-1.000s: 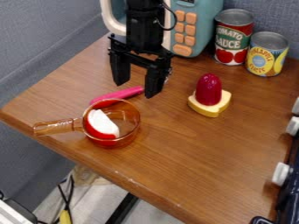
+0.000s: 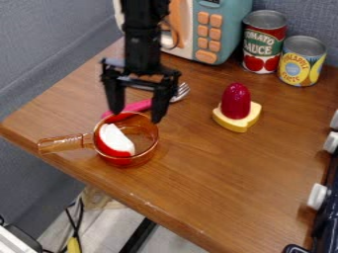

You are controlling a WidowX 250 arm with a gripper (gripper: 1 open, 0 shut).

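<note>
My black gripper (image 2: 138, 99) is open, its two fingers hanging just above and behind the glass saucepan (image 2: 140, 153). The pan holds a red and white object (image 2: 117, 140). A pink-handled utensil (image 2: 133, 105) with a metal end lies behind the pan, partly hidden by the gripper. To the right, a red oval object (image 2: 236, 101) sits on a yellow piece (image 2: 235, 121).
A tomato can (image 2: 263, 44) and a yellow-labelled can (image 2: 301, 64) stand at the back right beside a teal microwave (image 2: 211, 30). A dark appliance (image 2: 322, 222) lines the right edge. The wooden table (image 2: 224, 188) is clear at front centre.
My gripper has moved down and slightly left, toward the pan. The objects on the table have not visibly moved.
</note>
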